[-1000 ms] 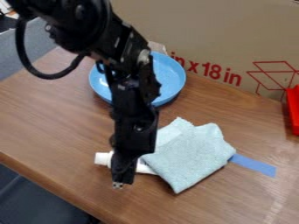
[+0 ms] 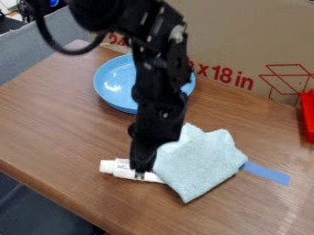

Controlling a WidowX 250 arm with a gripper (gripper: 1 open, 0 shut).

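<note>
The black gripper (image 2: pixel 143 165) reaches down from the top to a white tube (image 2: pixel 120 168) lying on the wooden table, its tip right over the tube's middle. Whether it is open or touching the tube is hard to tell. A pale blue folded cloth (image 2: pixel 203 167) lies just right of the gripper and tube, over the tube's right part or beside it.
A blue plate (image 2: pixel 114 91) sits behind the arm. A cardboard box (image 2: pixel 252 55) stands at the back, a red object (image 2: pixel 307 117) at the right edge. Blue tape (image 2: pixel 267 173) is on the table. The table's left and near left are clear.
The gripper's tip has moved back from in front of the tube to over it, and the arm has shifted a little. The tube and cloth look unmoved.
</note>
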